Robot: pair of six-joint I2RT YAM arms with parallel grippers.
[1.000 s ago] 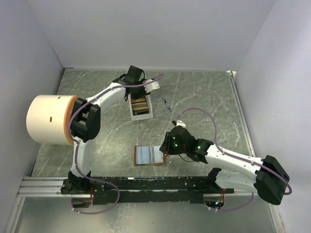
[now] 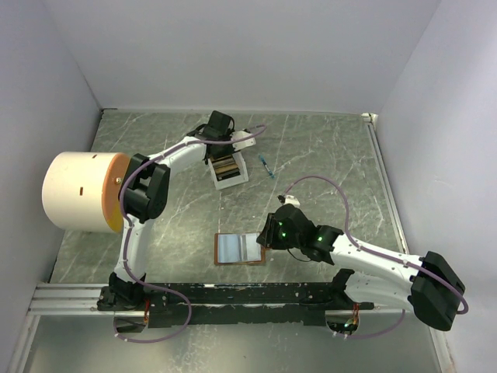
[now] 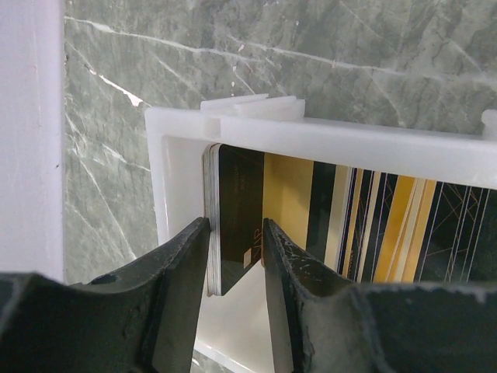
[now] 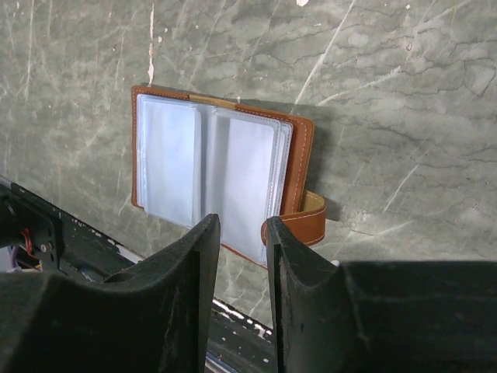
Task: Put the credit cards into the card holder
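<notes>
The white tray (image 2: 228,180) of gold and black credit cards (image 3: 365,217) is at the upper middle, beneath my left gripper. In the left wrist view its fingers sit inside the tray at a dark stack of cards (image 3: 237,179) by the end wall, slightly parted; whether they grip is unclear. The card holder (image 4: 167,155), brown with clear sleeves, lies flat and open at the front middle. My right gripper hangs over its right side, fingers part open with nothing seen between them.
A large white roll (image 2: 78,190) stands at the left. A small blue pen-like item (image 2: 266,167) lies right of the tray. The table's right half is mostly clear.
My left gripper has moved slightly right and down in the top view, and the tray has turned a little. The right arm has shifted slightly to the right.
</notes>
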